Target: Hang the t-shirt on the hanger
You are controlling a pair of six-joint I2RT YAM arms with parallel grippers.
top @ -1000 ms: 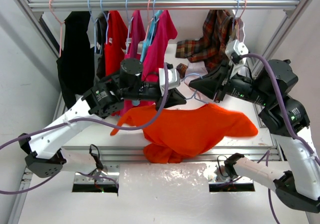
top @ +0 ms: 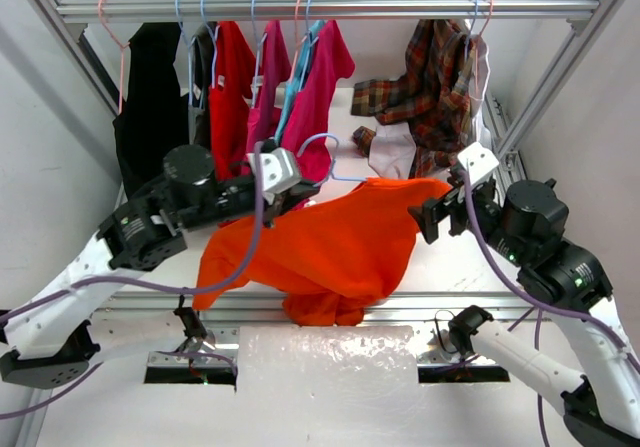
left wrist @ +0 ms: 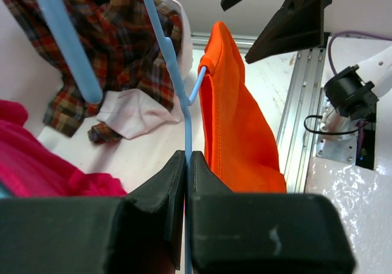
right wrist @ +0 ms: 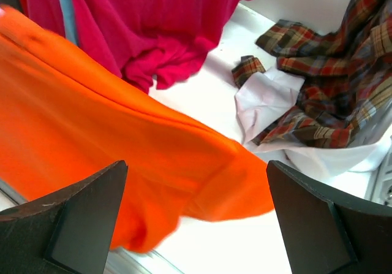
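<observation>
The orange t-shirt (top: 310,252) hangs across the middle in the top view, its upper corner draped over an arm of the blue hanger (left wrist: 169,59). My left gripper is shut on the hanger's thin wire; in the left wrist view the shirt (left wrist: 239,139) hangs beside that wire. My right gripper (top: 437,217) stands open near the shirt's upper right corner. In the right wrist view the shirt (right wrist: 122,151) spreads beyond the open fingers, with nothing seen between the fingertips.
A metal rail (top: 360,10) carries several hung garments at left and centre. A plaid shirt (top: 430,87) and white cloth hang at the right. The bright floor below has some bare space around the shirt.
My left gripper has moved left with the hanger, and the orange shirt has shifted left along with it. My right gripper has moved down and right, away from the hanger.
</observation>
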